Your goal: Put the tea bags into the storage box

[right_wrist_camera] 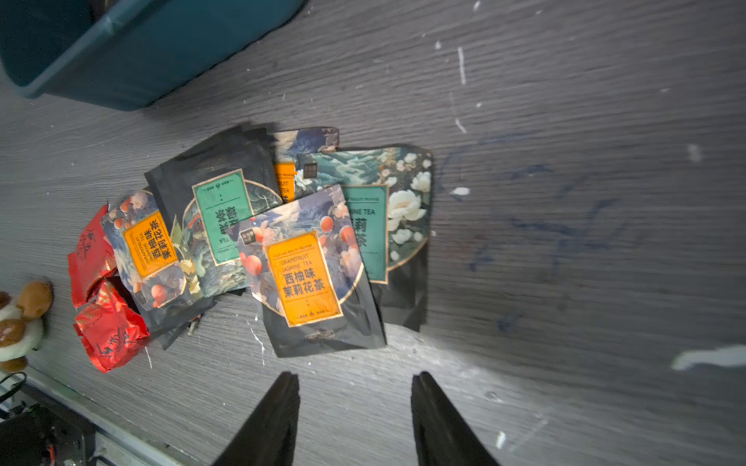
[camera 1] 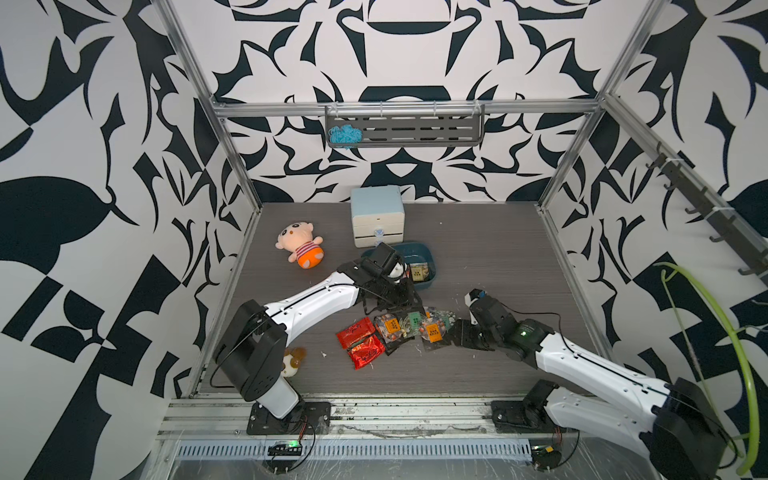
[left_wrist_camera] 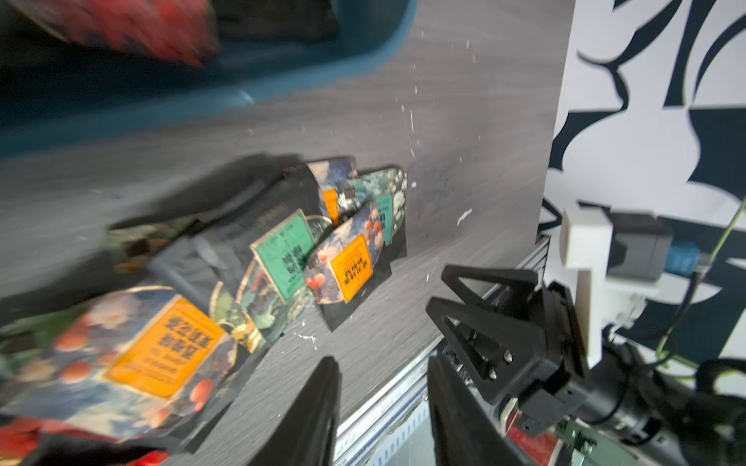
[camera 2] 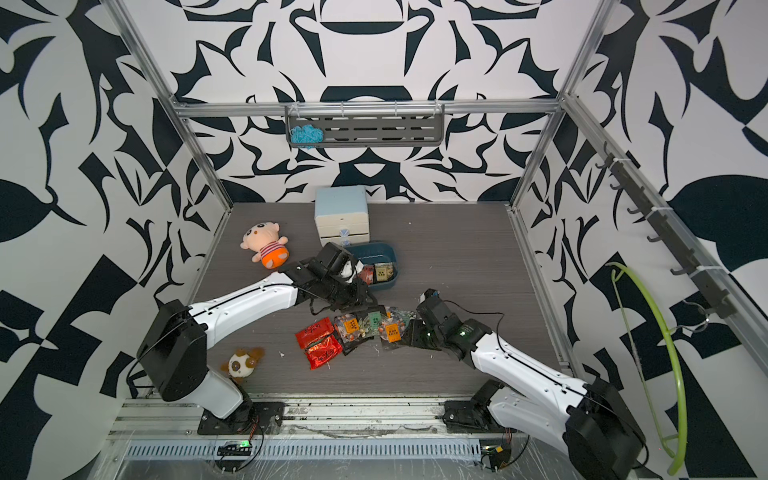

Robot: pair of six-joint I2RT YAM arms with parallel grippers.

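Several tea bags [right_wrist_camera: 309, 277] in dark floral and red packets [right_wrist_camera: 109, 326] lie overlapped on the table, in front of the teal storage box [right_wrist_camera: 155, 62]. That box holds some packets [camera 2: 382, 270]. My left gripper hangs over the pile beside the box's front, fingers apart with nothing between them. My right gripper is low at the pile's right end, also open and empty, its fingertips just short of the orange-labelled grapefruit jasmine bag in the right wrist view.
A white drawer unit [camera 1: 377, 212] stands behind the box. A pink doll [camera 1: 300, 244] sits at the back left, a brown-and-white plush toy [camera 2: 241, 364] at the front left. The right side of the table is clear. A rack [camera 1: 404, 128] is on the back wall.
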